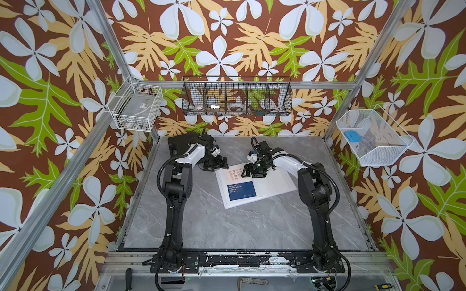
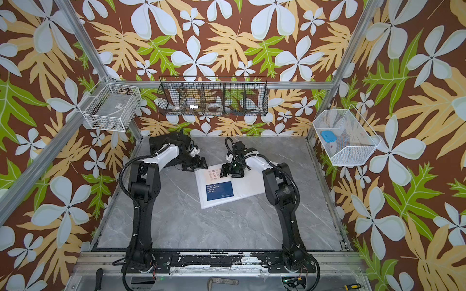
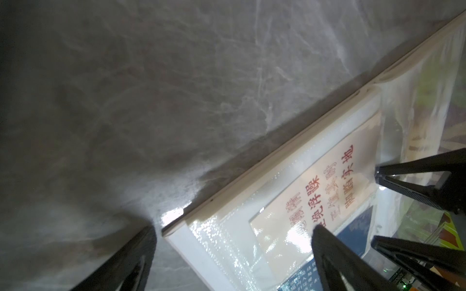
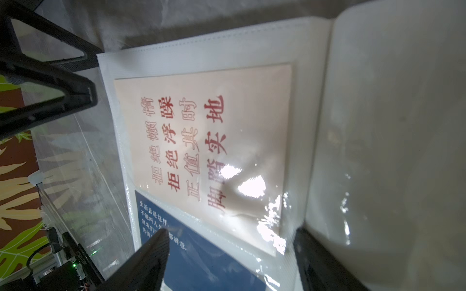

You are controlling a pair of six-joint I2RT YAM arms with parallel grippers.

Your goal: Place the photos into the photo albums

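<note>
The open photo album (image 1: 275, 185) lies slightly askew on the grey table. Its left page has a pale pink photo with red characters (image 4: 203, 145) under the clear film of the upper pocket. Directly below it is a dark blue photo with white text (image 1: 241, 190); the right page looks blank. My left gripper (image 1: 225, 164) is open with nothing in it, at the album's far left corner, one finger over the table and the other over the page. Open and empty, my right gripper (image 1: 246, 170) hovers over the pink photo's right part, near the album's middle, hiding some of it from above.
A black box-like object (image 1: 178, 144) sits behind the left arm. Wire baskets hang around the table: a white one (image 1: 140, 107) at left, a black divided one (image 1: 237, 99) at back, a white mesh one (image 1: 376, 140) at right. The table's front is clear.
</note>
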